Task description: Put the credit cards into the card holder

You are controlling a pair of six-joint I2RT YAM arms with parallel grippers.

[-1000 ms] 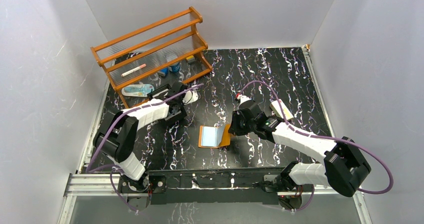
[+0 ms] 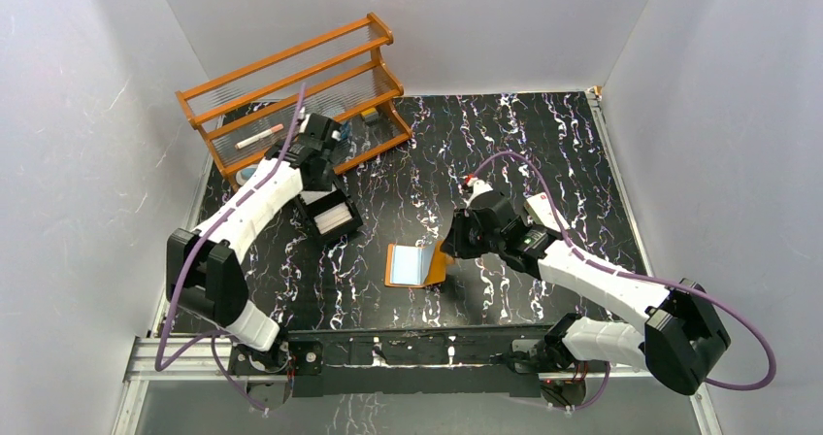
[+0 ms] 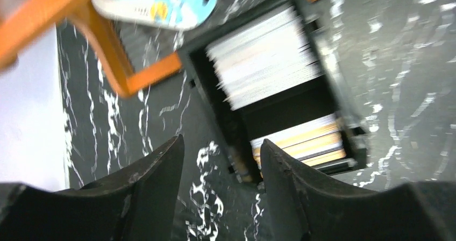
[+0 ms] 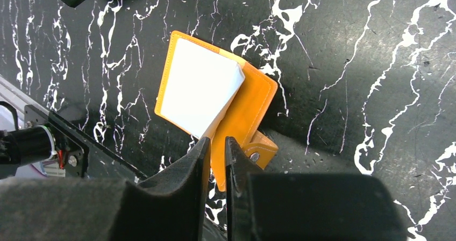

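An orange card holder (image 2: 437, 270) lies open on the front middle of the table, a white inner sheet (image 4: 193, 85) over much of it and a snapped flap visible. My right gripper hangs over its orange side, part open with a narrow gap between fingertips. Behind-left is a black box (image 2: 332, 219) with rows of cards (image 3: 258, 58) in two compartments. My left gripper is open above that box, nothing between its fingers.
A wooden shelf rack (image 2: 291, 85) stands at the back left, with small items on and beneath it. A pale block (image 2: 545, 211) lies at the right. The back right of the table is clear.
My left arm has risen and moved back toward the rack, uncovering more of the black box. The right arm has shifted very slightly.
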